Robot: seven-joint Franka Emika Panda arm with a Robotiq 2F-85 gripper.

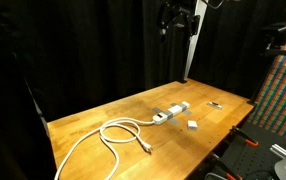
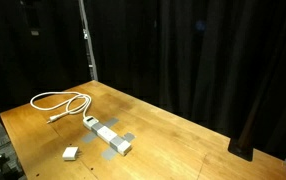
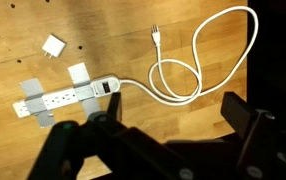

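Note:
A white power strip [image 3: 58,98] is fastened to the wooden table with grey tape. Its white cable [image 3: 183,98] lies in loose loops beside it, ending in a plug [image 3: 155,32] that rests on the wood. A small white charger cube with prongs [image 3: 53,45] lies apart from the strip; exterior view 2 also shows this charger [image 2: 70,153] in front of the strip [image 2: 106,135]. My gripper is open high above the table, its dark fingers wide apart with nothing held between them. In exterior view 1 the arm is hard to make out against the black curtain.
Bare tabletop [image 2: 188,150] stretches away on one side of the strip. A small pale item [image 1: 215,104] lies near the table's far right in exterior view 1; what it is I cannot tell. Black curtains [image 2: 193,70] hang behind the table.

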